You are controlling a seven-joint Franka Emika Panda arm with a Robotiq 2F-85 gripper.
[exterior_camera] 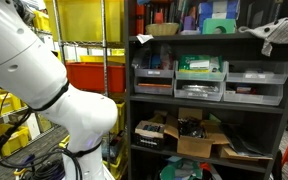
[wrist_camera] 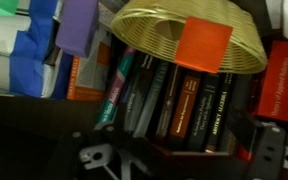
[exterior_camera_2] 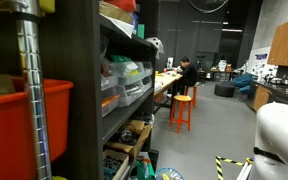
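Note:
In the wrist view a woven basket [wrist_camera: 159, 28] with an orange square [wrist_camera: 202, 45] in front of it lies across the top of a row of upright book spines [wrist_camera: 184, 105]. A thick red book [wrist_camera: 277, 85] stands at the right end of the row. My gripper is open at the bottom of that view, its dark fingers [wrist_camera: 99, 155] spread wide, with book spines visible beyond the gap. I cannot tell whether either finger touches a book. The basket [exterior_camera: 162, 29] also shows on the upper shelf in exterior view 1, where the gripper cannot be made out.
Left of the books are a purple object [wrist_camera: 77, 25] and blue-and-white packs [wrist_camera: 24, 55]. Clear bins [exterior_camera: 199, 90] fill the shelf below, with cardboard boxes [exterior_camera: 192, 130] lower down. A grey toy [exterior_camera: 276, 33] hangs at the upper right. Someone [exterior_camera_2: 187, 75] sits at a far bench.

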